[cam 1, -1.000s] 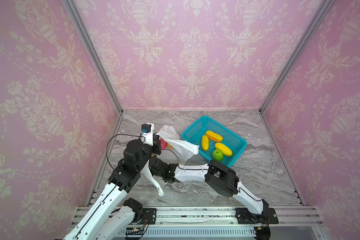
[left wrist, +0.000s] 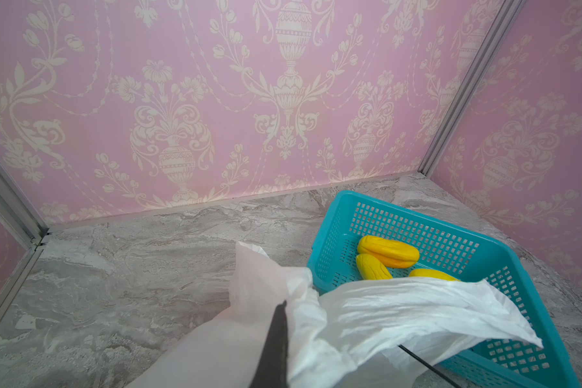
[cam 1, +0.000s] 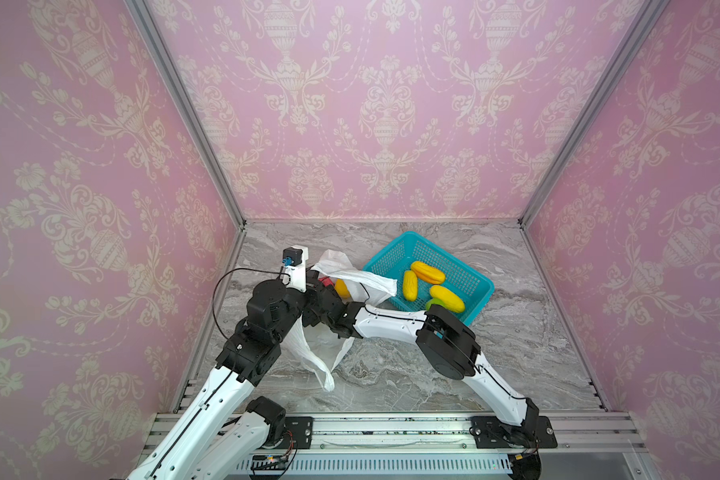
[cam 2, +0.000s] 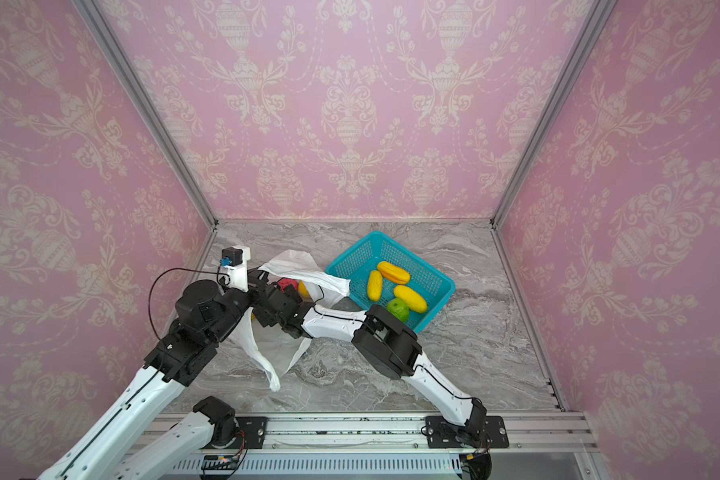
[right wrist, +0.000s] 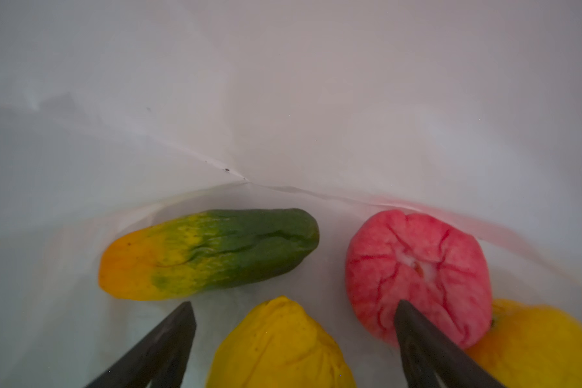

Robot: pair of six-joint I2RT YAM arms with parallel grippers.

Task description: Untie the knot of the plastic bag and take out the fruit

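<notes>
The white plastic bag lies open on the left of the table, its right flap reaching over the basket's edge. In the left wrist view my left gripper is shut on the bag's gathered plastic. My right gripper is open inside the bag, its fingers on either side of a yellow fruit. Beyond it lie a green-and-orange cucumber-like fruit and a pinkish-red round fruit. The right finger overlaps the red fruit's lower edge in view. Another yellow fruit sits at the lower right.
A teal basket stands right of the bag, holding several yellow fruits and a green one. The right forearm passes in front of the basket's near side. Bare table is free at the right.
My right gripper has shifted about near the bag's mouth and now reaches farther into it. In the top left view the right arm now covers most of the green fruit. The left arm has stayed still.
</notes>
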